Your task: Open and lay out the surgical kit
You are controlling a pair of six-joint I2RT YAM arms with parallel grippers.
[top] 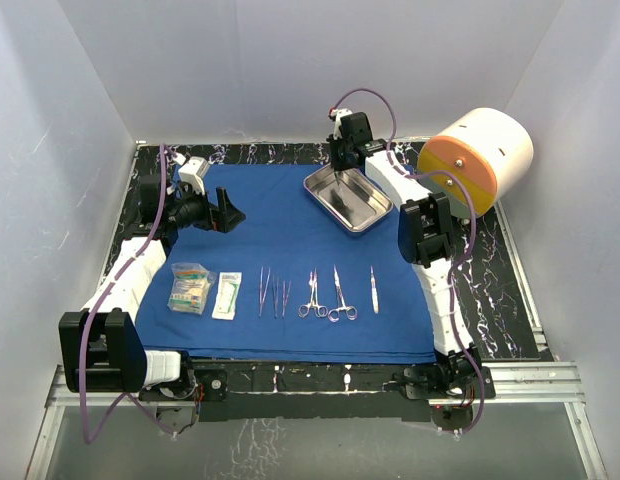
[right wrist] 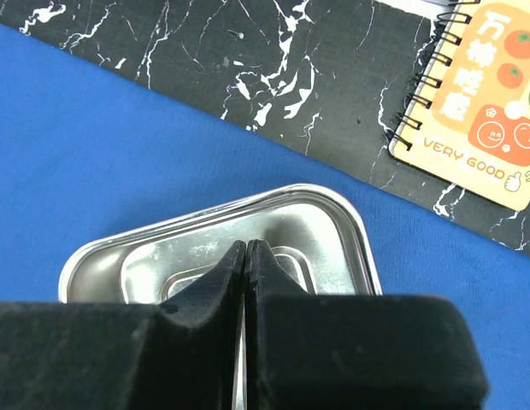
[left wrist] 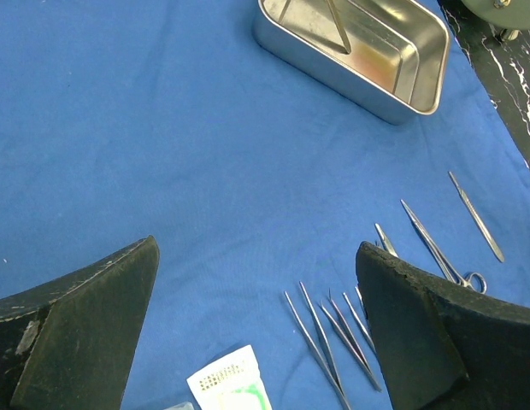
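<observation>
My right gripper (top: 336, 166) is over the back left of the metal tray (top: 362, 225), its fingers pressed together in the right wrist view. From it a thin metal instrument (left wrist: 337, 26) appears to hang into the tray; its upper part is out of sight. On the blue cloth lie tweezers (top: 263, 292), smaller tweezers (top: 286, 298), scissor-like tools (top: 313, 297), and a scalpel (top: 374, 291). A white-green packet (top: 227, 296) and a clear bag (top: 191, 289) lie left of them. Over bare cloth, my left gripper (top: 236, 212) stands open and empty.
A large white-and-orange cylinder (top: 485, 155) stands at the right rear. Beyond the tray, a yellow spiral notebook (right wrist: 474, 111) rests on black marble (right wrist: 239, 77). Open blue cloth (top: 270, 225) stretches between the left gripper and the tray.
</observation>
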